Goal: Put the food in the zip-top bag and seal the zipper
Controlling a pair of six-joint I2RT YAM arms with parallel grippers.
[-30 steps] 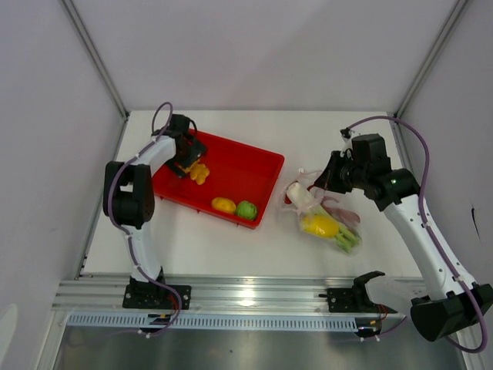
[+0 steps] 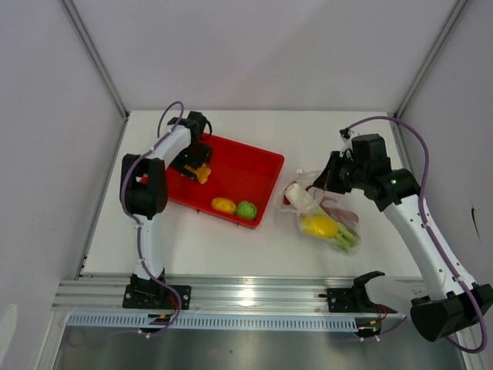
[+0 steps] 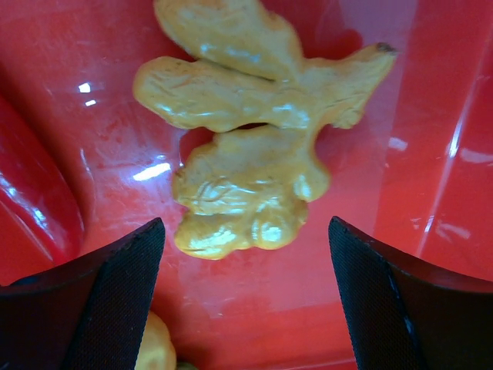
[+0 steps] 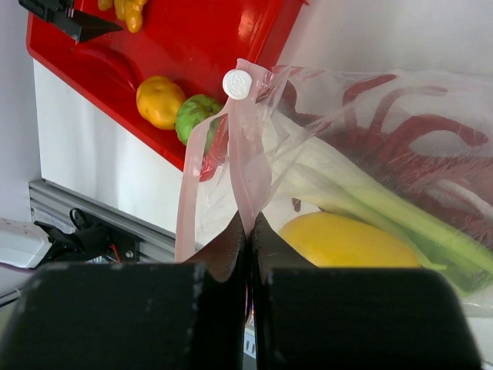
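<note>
In the red tray [image 2: 239,169], my left gripper [image 2: 192,166] stands open just above a yellow ginger-like piece [image 3: 243,185], with nothing between its fingers; a red pepper [image 3: 35,185] lies beside that piece. A yellow pepper [image 4: 159,102] and a green one [image 4: 196,116] are also in the tray. The clear zip bag [image 2: 331,227] lies right of the tray, holding green stalks [image 4: 400,220], a yellow item [image 4: 347,243] and red strands. My right gripper is shut on the bag's pink zipper edge at its opening.
The white table is clear behind and in front of the tray [image 2: 192,247]. Side walls and a metal rail bound the workspace.
My left gripper has moved slightly to the right over the tray. The right arm and the bag look unchanged in the top view.
</note>
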